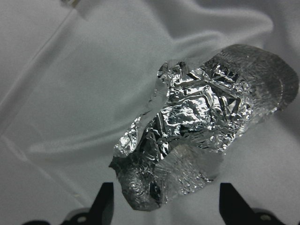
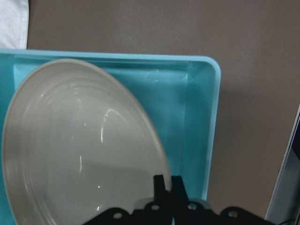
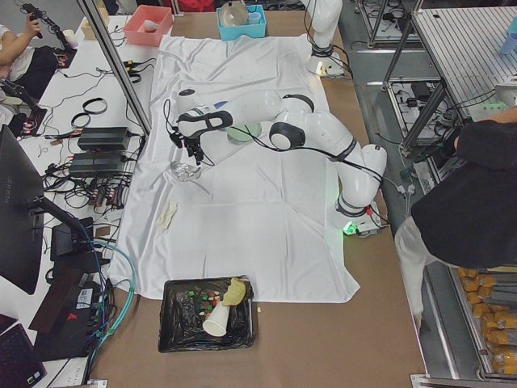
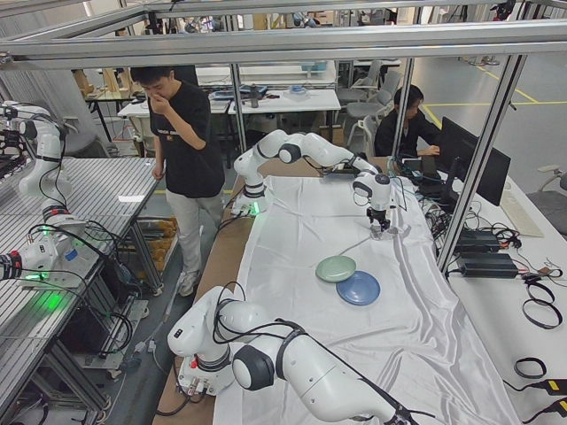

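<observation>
A crumpled piece of foil (image 1: 187, 117) lies on the white cloth (image 3: 250, 234). My left gripper hangs open just over it, its fingers either side of the near end in the wrist view. My right gripper is at a blue bin (image 2: 197, 131), with a pale bowl's rim (image 2: 157, 140) at its fingertips; whether it grips that rim I cannot tell. A green plate (image 4: 336, 268) and a blue plate (image 4: 359, 289) lie on the cloth between the arms.
A black-lined tray (image 3: 184, 323) with cup and scraps stands at the near end. A pale scrap (image 3: 166, 216) lies left on the cloth. A person (image 4: 182, 150) stands beside the table. The cloth's middle is largely clear.
</observation>
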